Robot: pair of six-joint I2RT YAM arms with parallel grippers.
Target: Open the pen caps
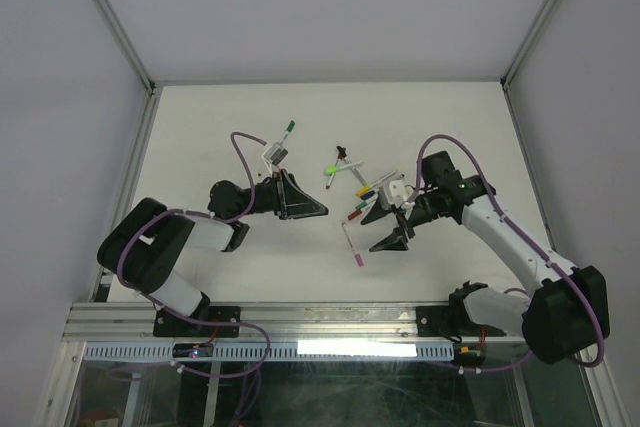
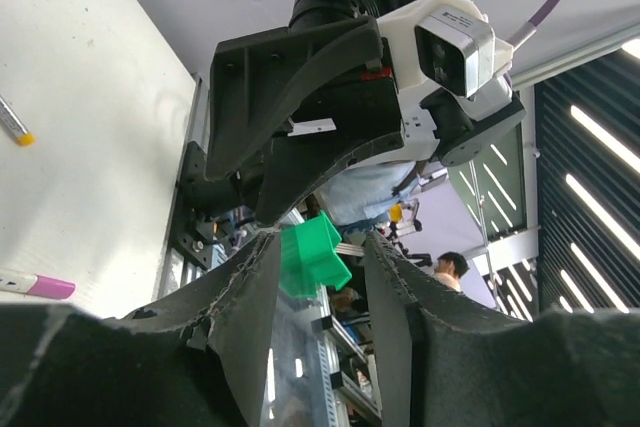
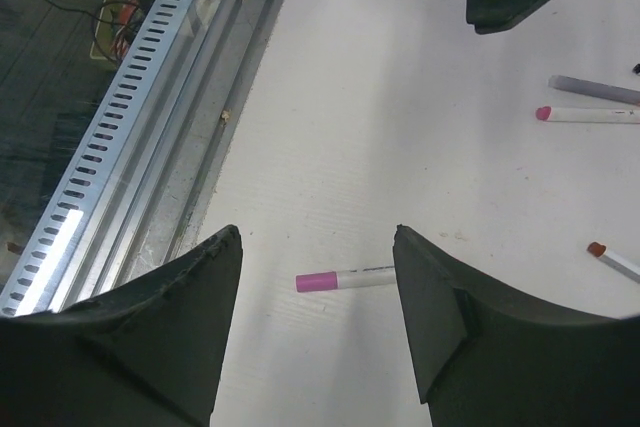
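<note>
A white pen with a pink end (image 1: 360, 260) lies on the table between the two arms, its other end toward the pen cluster. In the right wrist view that pink-ended pen (image 3: 345, 279) shows below my right gripper, which is wide open and holds nothing. My left gripper (image 1: 314, 201) points right from the left side of the table. In the left wrist view the left gripper is part open. A green shape (image 2: 318, 257) shows in its gap; whether it is near or in the background is unclear.
A lime green pen (image 1: 345, 167) and several others lie near the table's middle, partly under the right arm. A green-capped pen (image 1: 287, 131) lies left of centre toward the back, just behind my left gripper. A metal rail (image 1: 300, 322) runs along the front edge. The far table area is clear.
</note>
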